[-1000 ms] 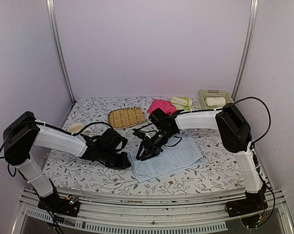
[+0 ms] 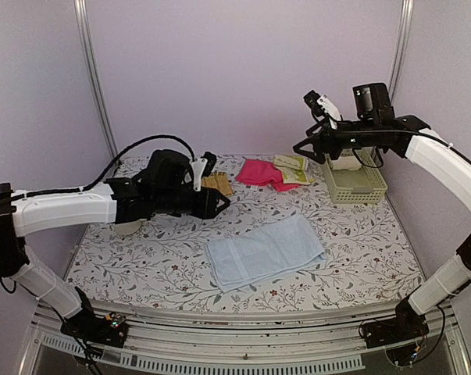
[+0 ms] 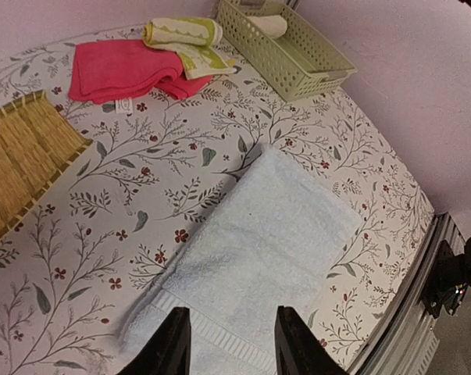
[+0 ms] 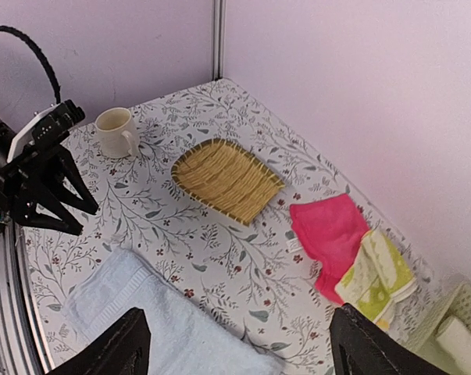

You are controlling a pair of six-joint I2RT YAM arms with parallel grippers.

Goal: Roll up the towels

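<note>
A pale blue towel lies folded in a long flat shape on the flowered tabletop, with a ribbed band near its left end. Above the table, up and left of that towel, hangs my left gripper, its fingers apart and empty. My right gripper is raised at the back right, near the basket, also open with nothing between its fingers. Behind the blue towel lie a folded pink towel and a yellow-green patterned towel, the latter partly rolled and resting over the pink one.
A pale green basket at the back right holds a white roll. A woven tray and a white mug stand at the back left. Bare tabletop surrounds the blue towel.
My right gripper has risen from over the blue towel to the back right. The left gripper has lifted and shifted right and backward from the towel's left end. The towel lies unchanged.
</note>
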